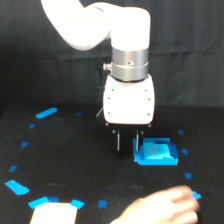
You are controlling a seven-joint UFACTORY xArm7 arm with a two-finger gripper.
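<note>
The white arm reaches down from the top, and its dark gripper [128, 147] points downward near the middle of the view. Two thin fingers stand apart, with nothing visible between them. Just right of the gripper, a blue open box [175, 151] rests on the black table; it has a lighter blue patch inside. Its left side is close to the gripper in the view, and I cannot tell whether they touch.
A person's hand [165, 205] reaches in at the bottom right. A cream-coloured block [54, 213] stands at the lower left edge. Several blue tape pieces [17, 187] mark the black table. Left of the gripper the table is largely clear.
</note>
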